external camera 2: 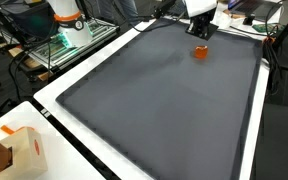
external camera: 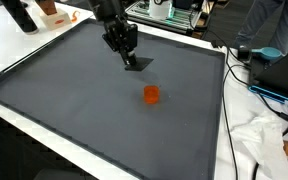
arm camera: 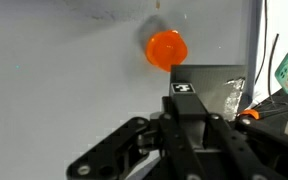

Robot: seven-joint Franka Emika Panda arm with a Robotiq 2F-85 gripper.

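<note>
In the wrist view my gripper is shut on a thin, flat grey sheet point(arm camera: 213, 76) with a shiny, crinkled lower right part. Exterior view 1 shows the dark sheet point(external camera: 140, 64) jutting to the right of my gripper point(external camera: 130, 62). An orange round object point(arm camera: 166, 49) lies just beyond the sheet's upper left edge in the wrist view, apart from the fingers. The same orange object point(external camera: 151, 94) is on the grey table in exterior view 1, and the orange object point(external camera 2: 201, 52) sits near the far edge in exterior view 2. Whether the sheet touches the table, I cannot tell.
Most of the grey tabletop point(external camera 2: 154, 115) is bare. White cloth or plastic point(external camera: 259, 140) lies beyond its right edge in exterior view 1, with black cables point(external camera: 274, 97) nearby. An orange and white device point(external camera 2: 70, 25) stands off the table at the left in exterior view 2.
</note>
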